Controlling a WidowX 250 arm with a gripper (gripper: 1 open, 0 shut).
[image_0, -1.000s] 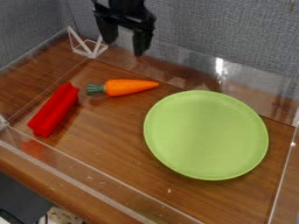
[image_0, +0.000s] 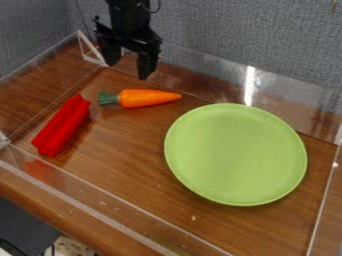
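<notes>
My black gripper hangs open at the top left, above and behind the toys, with nothing between its fingers. An orange toy carrot with a green top lies below it on the wooden floor. A long red object lies at the left. A large light-green plate fills the right of the floor.
Clear low walls edge the wooden surface, with grey padded panels behind. A small white wire frame stands at the back left corner. The front middle of the floor is bare.
My gripper has moved down and to the left from higher up at the back. The carrot, red object and plate have not moved.
</notes>
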